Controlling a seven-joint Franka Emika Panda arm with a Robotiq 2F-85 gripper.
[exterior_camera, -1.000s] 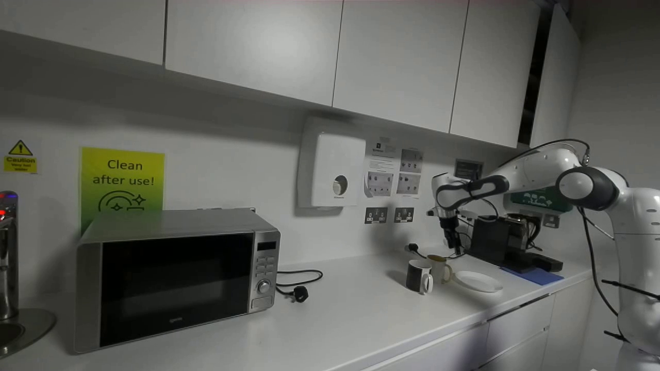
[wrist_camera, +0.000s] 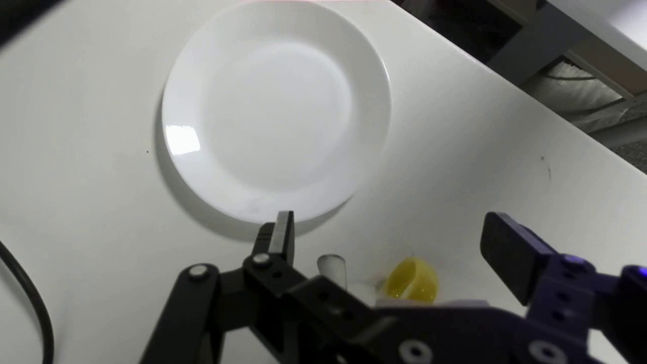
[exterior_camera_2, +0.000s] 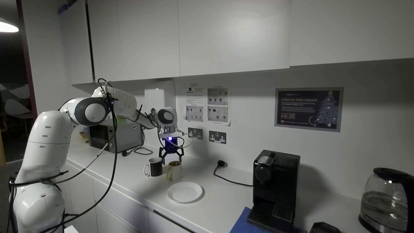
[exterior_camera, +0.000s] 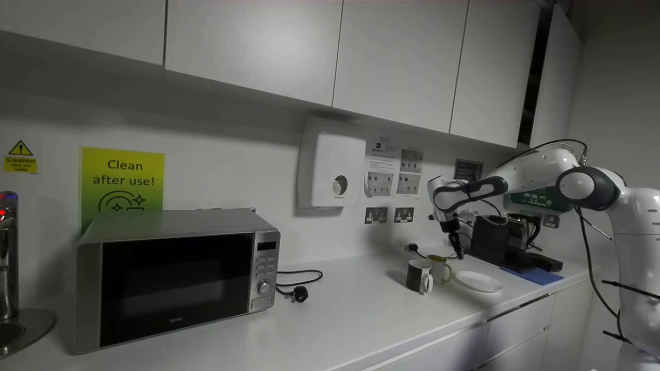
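Note:
My gripper (exterior_camera_2: 171, 160) points down with its fingers spread and nothing between them. In exterior view 2 it hangs just above and behind a light mug with a yellow handle (exterior_camera_2: 175, 171); the same light mug (exterior_camera: 438, 270) shows in exterior view 1. Close beside it stands a black mug with a white handle (exterior_camera: 418, 275). A white plate (wrist_camera: 276, 115) lies flat and empty on the counter. In the wrist view, the yellow handle (wrist_camera: 413, 280) shows between the open fingers, while most of that mug is hidden behind the gripper body.
A black coffee machine (exterior_camera_2: 274, 186) stands on a blue mat (exterior_camera_2: 241, 221), with a glass kettle (exterior_camera_2: 384, 202) beyond. The microwave (exterior_camera: 179, 281) sits at the other end. Clear counter (exterior_camera: 346, 309) lies between the microwave and mugs.
My gripper has come down a little, and the wrist has shifted slightly left in exterior view 1. The mugs and plate look unmoved.

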